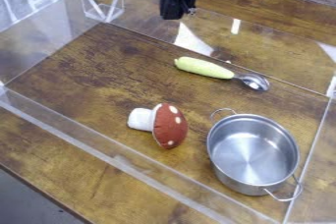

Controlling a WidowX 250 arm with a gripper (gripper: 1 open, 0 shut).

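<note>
My black gripper (175,8) is high at the top centre of the view, cut off by the frame's edge; it is too small and dark to tell whether it is open or shut. Below it, a metal spoon with a pale yellow-green handle (202,67) lies on the wooden table. A red plush mushroom (168,127) with white spots and a white stem lies in the lower middle. A steel pot (252,151) with two handles stands at the lower right.
Clear acrylic walls (79,130) border the wooden work area (85,76). The left half of that area is bare.
</note>
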